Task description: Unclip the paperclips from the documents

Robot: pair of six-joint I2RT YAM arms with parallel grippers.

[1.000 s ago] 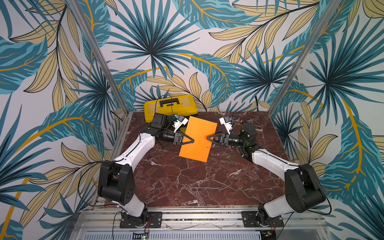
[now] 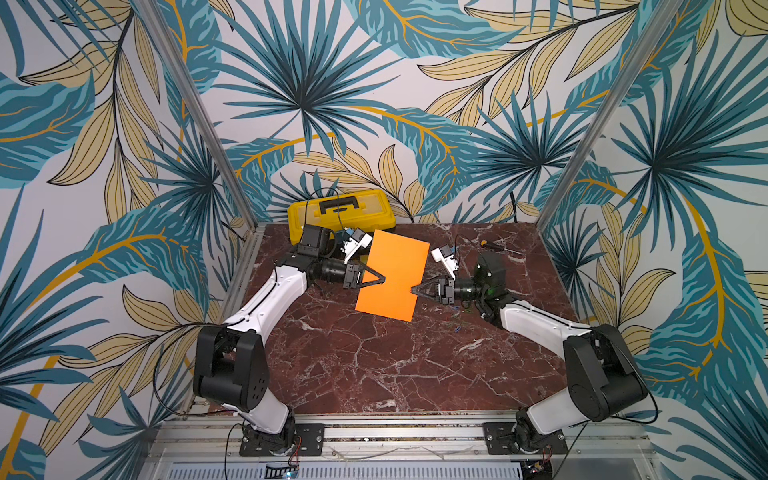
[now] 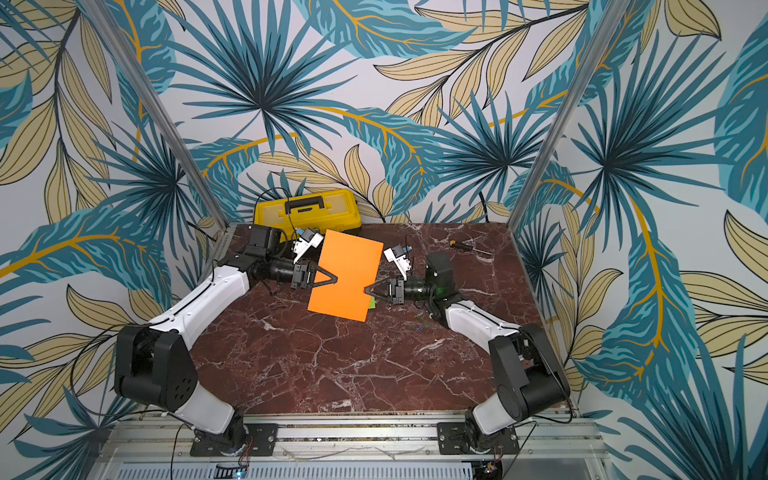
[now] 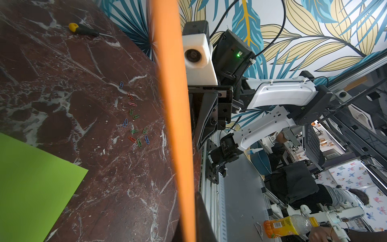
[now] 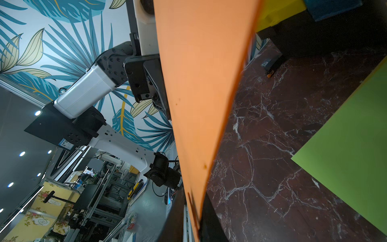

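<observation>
An orange sheet (image 2: 393, 272) hangs above the table between my two arms. At its left edge my left gripper (image 2: 384, 279) is shut on the paper. My right gripper (image 2: 413, 289) is at the opposite edge, its fingers a little apart with the sheet running between them in the right wrist view. Small dark marks show on the sheet close to those fingers; whether they belong to a clip is unclear. In the left wrist view, several loose coloured paperclips (image 4: 139, 142) lie on the table. A green sheet (image 4: 36, 187) lies flat below.
At the back left stands a yellow toolbox (image 2: 342, 214). A screwdriver (image 2: 501, 247) lies at the back right. The front of the marble-patterned table (image 2: 376, 368) is clear.
Both grippers and the orange sheet have shifted slightly left over the last second. A thin red outline at the sheet's right edge one second ago no longer shows there.
</observation>
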